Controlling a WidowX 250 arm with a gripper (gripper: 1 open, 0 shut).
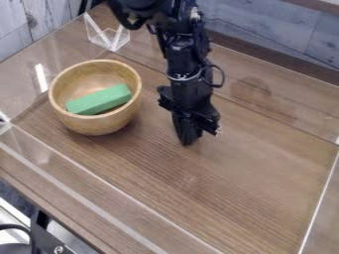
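Note:
A black robot arm reaches down from the top centre of the camera view, its gripper [185,127] low over the middle of the wooden table [225,189]. Its fingertips are dark and small, so I cannot tell whether they are open or shut or hold anything. To its left a round wooden bowl [99,121] holds a green block [98,98], lying tilted inside.
A clear plastic stand [106,35] is at the back left. Grey walls [265,45] line the back. The right and front of the table are clear.

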